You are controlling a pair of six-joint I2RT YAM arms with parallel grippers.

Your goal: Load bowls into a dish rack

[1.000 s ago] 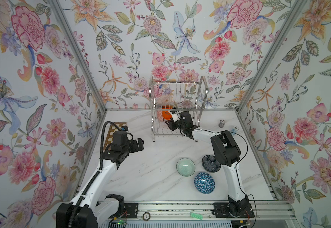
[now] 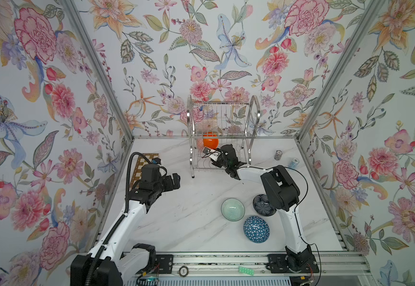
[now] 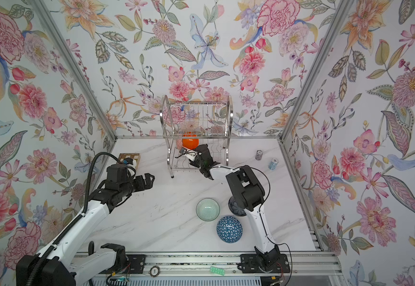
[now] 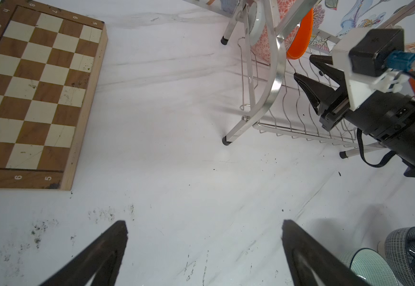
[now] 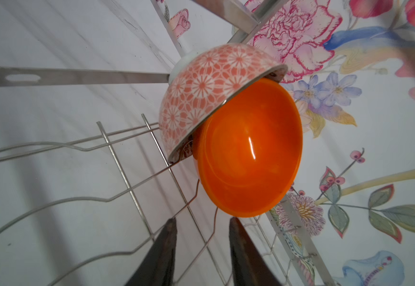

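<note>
An orange bowl [image 5: 252, 152] rests tilted on the wire dish rack [image 2: 219, 103], beside and partly within a pink patterned bowl [image 5: 217, 78], both at the rack's left end. A white bowl [image 4: 257, 22] shows behind them in the left wrist view. My right gripper is part open just in front of the orange bowl, apart from it, with nothing between its fingers. On the table lie a green bowl [image 2: 232, 209], a blue patterned bowl [image 2: 256, 229] and a dark bowl [image 2: 260, 205], partly under the right arm. My left gripper stands open and empty over bare table.
A chessboard [image 4: 35, 90] lies at the left edge of the table. Two cans, a dark one [image 2: 278, 155] and a blue one [image 2: 293, 163], stand at the right. The rack's metal side frame [image 4: 276, 71] rises near the right gripper. The table's front left and middle are clear.
My right gripper was slightly higher in front of the orange bowl a second ago. It swung down and left off it. The orange bowl stays in the rack; the left arm is still.
</note>
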